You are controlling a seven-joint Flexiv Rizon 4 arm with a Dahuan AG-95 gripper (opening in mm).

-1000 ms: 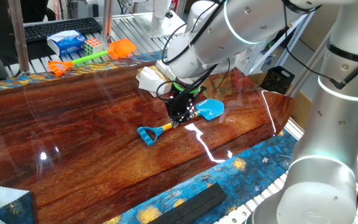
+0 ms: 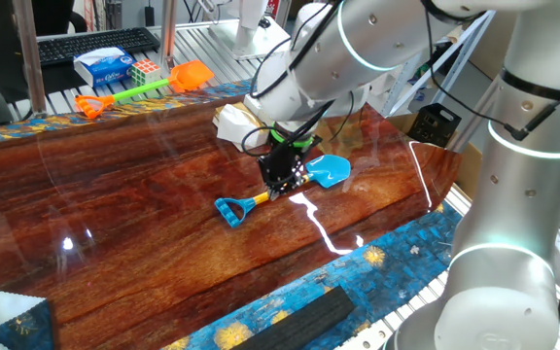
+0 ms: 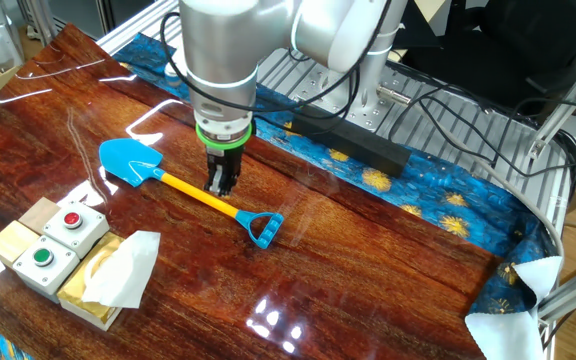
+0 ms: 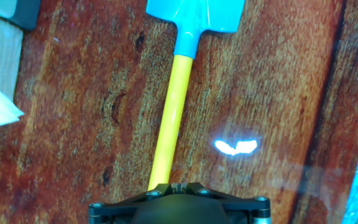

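A toy shovel with a blue blade (image 2: 329, 171), a yellow shaft (image 3: 196, 193) and a blue D-shaped handle (image 3: 262, 229) lies flat on the glossy brown table. My gripper (image 3: 218, 190) points down close over the shaft, nearer the handle than the blade. In the wrist view, the black fingers come together at the bottom middle, and the yellow shaft (image 4: 171, 118) runs beneath them, left of their meeting point. Nothing shows between the fingertips. The gripper's body hides the handle end there, and whether the tips touch the shaft cannot be told.
A box with a red button (image 3: 72, 219) and one with a green button (image 3: 44, 257) stand beside wooden blocks and a white tissue (image 3: 128, 270). An orange-and-green shovel (image 2: 144, 89), a puzzle cube (image 2: 146, 72) and a tissue box (image 2: 103, 67) lie beyond the table's far edge.
The arm's upper links have shifted slightly left in exterior view 1. My gripper stays over the shaft, and the blue shovel lies where it was.
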